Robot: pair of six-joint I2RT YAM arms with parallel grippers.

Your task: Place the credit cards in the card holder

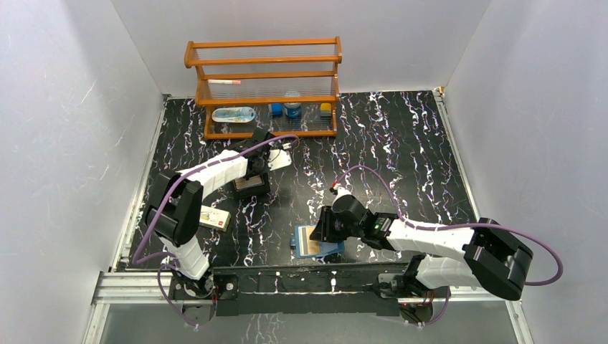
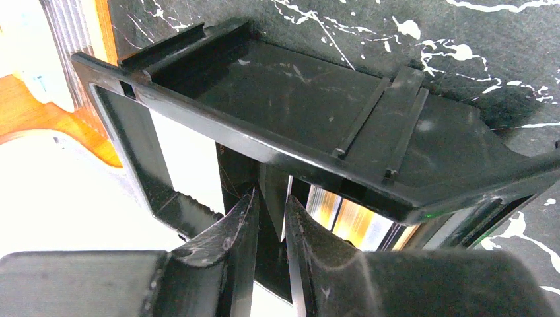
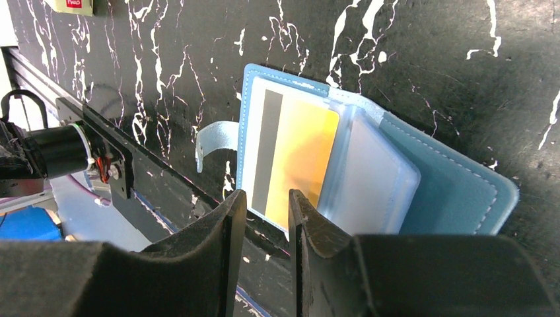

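In the top view the light blue card holder (image 1: 338, 249) lies open near the table's front edge. The right wrist view shows a yellow card with a grey stripe (image 3: 310, 142) in one of its clear sleeves; beside it stands a lifted clear sleeve (image 3: 380, 178). Over the yellow card, my right gripper is open with its fingers apart. A black box (image 1: 251, 187) holding several upright cards (image 2: 350, 221) stands under the left arm. At its slots is my left gripper, fingers slightly apart; a dark card with a white edge (image 2: 274, 181) shows between or just beyond them. Contact cannot be told.
A wooden rack (image 1: 269, 134) with several items stands along the back. A pale box (image 1: 214, 218) lies left of the black box, near the left arm. The table's middle and right side are clear.
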